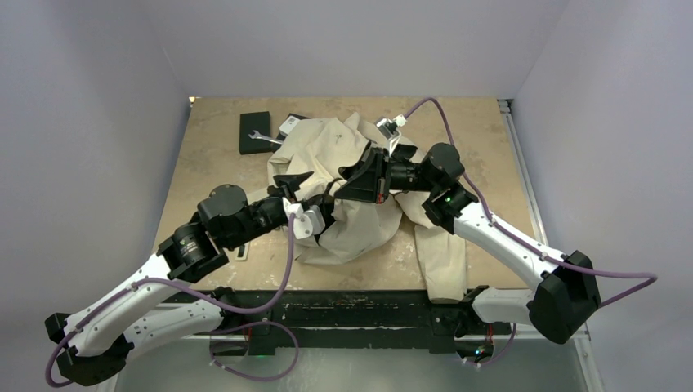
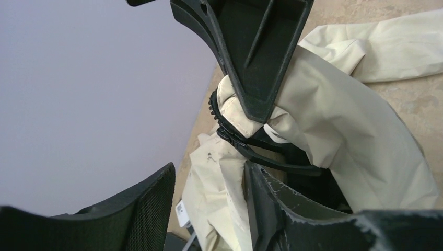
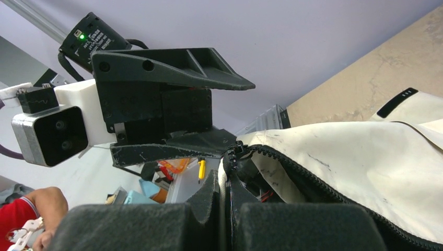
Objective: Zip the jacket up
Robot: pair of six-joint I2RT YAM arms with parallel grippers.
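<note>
The cream jacket (image 1: 359,229) lies crumpled on the board, its black zipper (image 3: 313,183) running up into my right gripper, which is shut on a thin strip of fabric at the zipper's end. My left gripper is part open beside the zipper (image 2: 230,137); its right finger touches the cream fabric just below the slider area. In the right wrist view the left gripper's lower finger (image 3: 172,151) reaches to the zipper end. In the top view both grippers meet over the middle of the jacket.
A dark green box (image 1: 254,122) with a wrench (image 1: 264,138) and a small white device (image 1: 289,124) lie at the back left. A small pale object (image 1: 242,252) sits at the front left. The board's right strip is mostly clear.
</note>
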